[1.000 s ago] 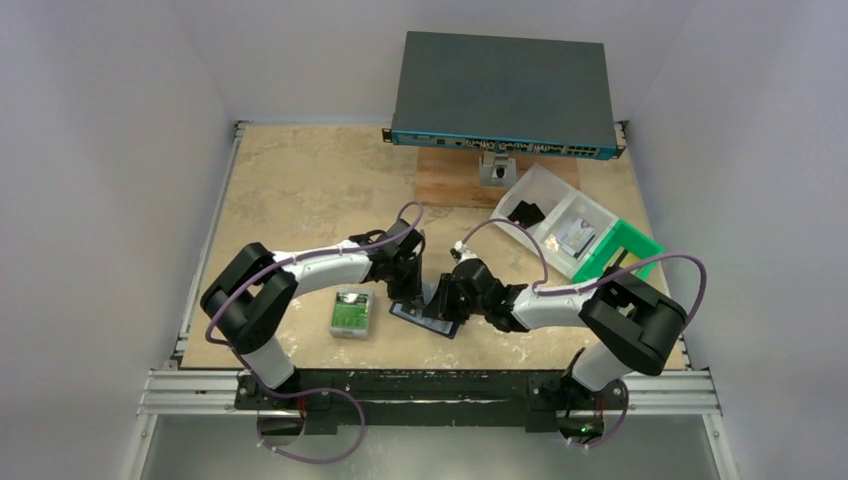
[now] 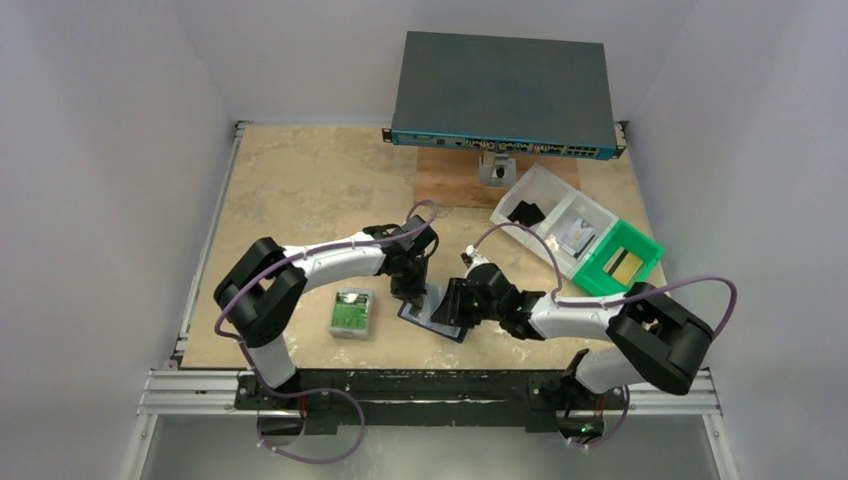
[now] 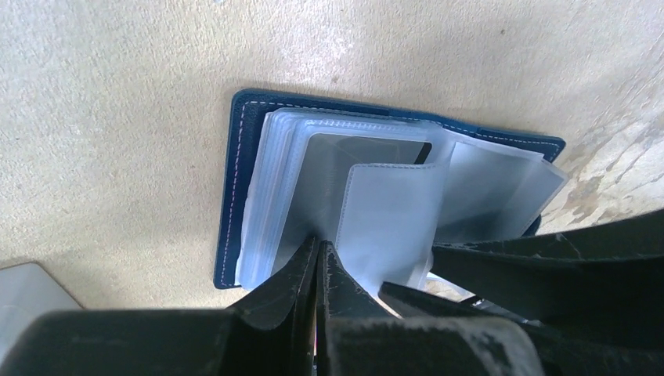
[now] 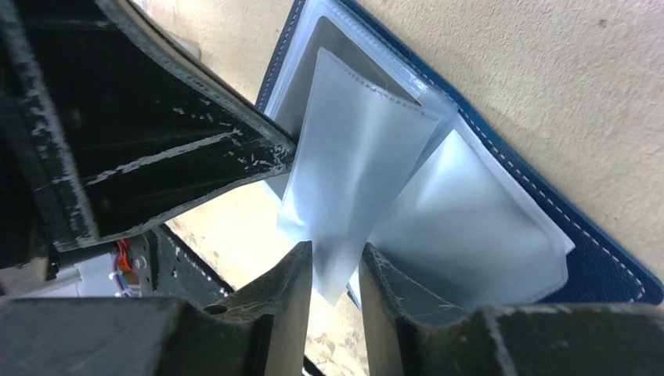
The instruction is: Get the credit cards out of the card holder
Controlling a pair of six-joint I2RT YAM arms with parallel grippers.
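A dark blue card holder [image 3: 235, 172] with clear plastic sleeves [image 3: 387, 211] lies flat on the table between my grippers. In the left wrist view my left gripper is shut over the sleeves, no card visible between its fingers. In the right wrist view my right gripper is low over the holder, its fingertips part open around the edge of a raised sleeve flap [image 4: 360, 149]; whether they grip it I cannot tell. The other gripper's black body covers the left of that view. I cannot clearly make out cards in the sleeves.
A clear box with green content [image 2: 349, 313] sits left of the holder. A tray [image 2: 560, 260] with white and green compartments stands at the right, a large metal unit [image 2: 500, 90] at the back. The back left of the table [image 2: 300, 170] is clear.
In the top view both arms and the card holder have shifted slightly to the right.
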